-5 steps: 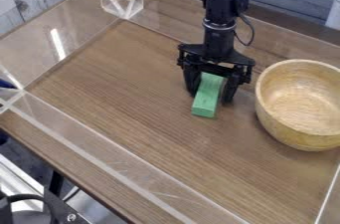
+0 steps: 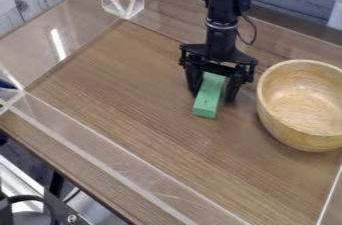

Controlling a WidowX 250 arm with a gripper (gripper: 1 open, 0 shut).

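Note:
My black gripper (image 2: 214, 81) is low over the middle right of the wooden table, at a green block (image 2: 207, 98) that stands out beneath it toward the viewer. The fingers surround or cover the block's far end; whether they grip it cannot be told. A beige bowl (image 2: 303, 119) sits just right of the gripper.
A small clear V-shaped piece (image 2: 122, 4) stands at the back left. The table (image 2: 120, 139) is clear to the left and in the foreground, with clear acrylic panels along the left side. Dark equipment sits off the lower left edge.
The arm and gripper have stayed almost still, with the green block moving very little.

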